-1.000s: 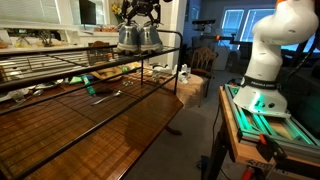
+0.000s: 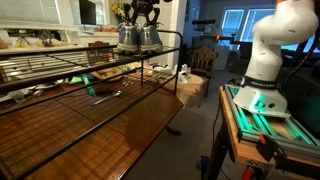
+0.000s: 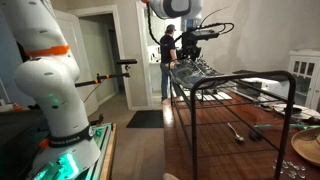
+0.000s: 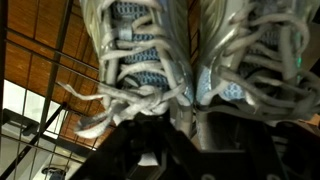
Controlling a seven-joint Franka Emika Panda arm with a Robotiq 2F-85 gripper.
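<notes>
A pair of grey shoes with white laces stands side by side on the rack's top in exterior view 1, a left shoe (image 2: 128, 38) and a right shoe (image 2: 150, 38). Directly above them hangs my gripper (image 2: 142, 16), dark and pointing down. Close up in the wrist view, the left shoe (image 4: 145, 50) and the right shoe (image 4: 255, 60) fill most of the picture, only a narrow gap apart. My gripper reaches in at the bottom between them. Dark shapes and laces there hide how its fingers stand and whether they touch either shoe.
The black wire rack (image 3: 235, 78) stands on a brown wooden table (image 2: 110, 140). Beneath and behind it lie utensils and small items, including a green object (image 2: 88, 84). A person (image 3: 168, 60) stands in the background. A white robot arm (image 3: 62, 100) is mounted at the near left.
The shoes stay where they were on the rack. The gripper above them shows only a slight shift in its dark outline.
</notes>
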